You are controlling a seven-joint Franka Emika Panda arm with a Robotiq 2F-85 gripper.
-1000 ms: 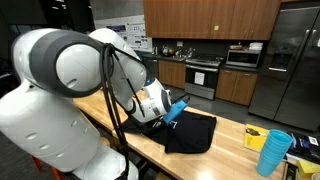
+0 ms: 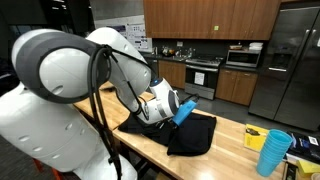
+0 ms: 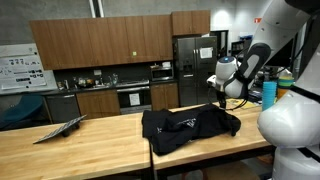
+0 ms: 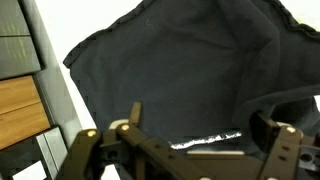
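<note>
A black cloth lies spread and wrinkled on the wooden table, and it also shows in the second exterior view as a dark cloth. Over it is my gripper, its fingers wide apart. A raised fold of cloth runs up to the right finger in the wrist view; whether they touch is unclear. Flatter cloth lies between the fingers and beyond them. From outside, the arm's white wrist leans down toward the cloth, and the fingertips are too small to make out.
A stack of blue cups stands at the table's right, near a yellow item and other objects. Bare tabletop shows right of the cloth. In the second exterior view, the table's left side has a dark flat panel on it. Kitchen cabinets stand behind.
The arm's wrist has shifted slightly to the right in the first exterior view. The cloth looks much the same there.
</note>
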